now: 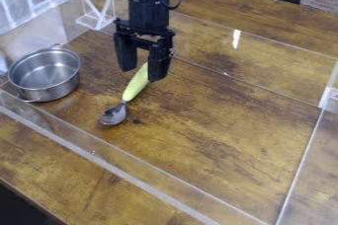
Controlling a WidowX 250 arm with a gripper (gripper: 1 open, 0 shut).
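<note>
The black gripper hangs from the arm at the upper middle, its fingers apart, over a pale yellow-green elongated object lying on the wooden table. A grey metal spoon-like piece lies at that object's lower-left end; whether the two are one utensil is unclear. The gripper partly hides the upper end of the green object. A steel pot sits to the left.
The wooden table is clear on the right and in the foreground. Clear panels or edges run along the left and right sides. A white frame-like item stands at the back left.
</note>
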